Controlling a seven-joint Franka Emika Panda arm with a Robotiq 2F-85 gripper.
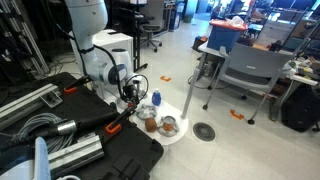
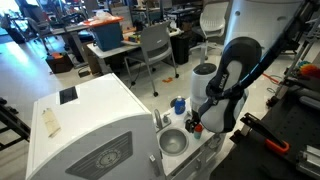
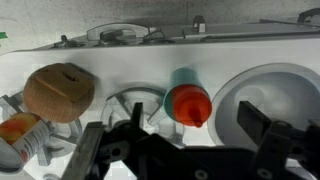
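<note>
In the wrist view my open gripper points down over the white surface, its black fingers well apart. A teal bottle with a red top appears between the two fingers from this angle; whether either finger touches it I cannot tell. In exterior view 2 the red top shows beside the gripper, low over the table. Close to the bottle, on the right of the wrist view, lies a round grey metal bowl, partly covered by the right finger.
A brown rounded object and an orange-labelled can lie to the left in the wrist view. A blue object stands farther off on the white table. Much of that table's broad end is bare.
</note>
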